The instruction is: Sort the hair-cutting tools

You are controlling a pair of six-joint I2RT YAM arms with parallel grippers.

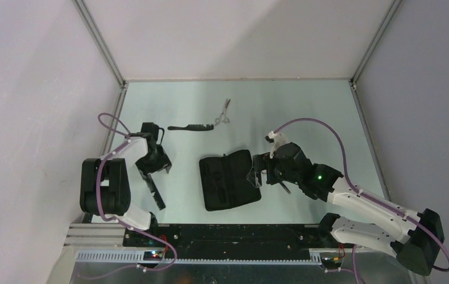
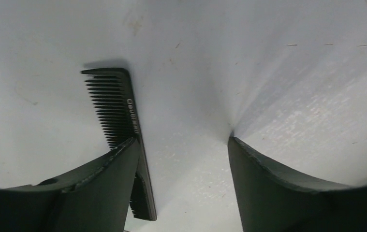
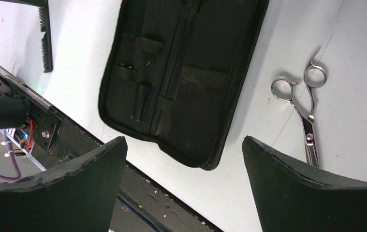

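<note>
A black comb (image 1: 155,192) lies at the front left beneath my left gripper; in the left wrist view it lies at the left fingertip, with the gap between the fingers empty. A wide black comb (image 1: 189,128) and silver scissors (image 1: 223,115) lie toward the back. The black zip case (image 1: 228,180) lies open at front centre, with straps and pockets. My right gripper is open above the case's right side, where a second pair of scissors (image 3: 309,130) lies on the table.
Side walls (image 1: 44,106) and a back wall border the white table (image 1: 293,100). The table's front edge drops to a dark metal rail (image 1: 239,236). The back right of the table is clear.
</note>
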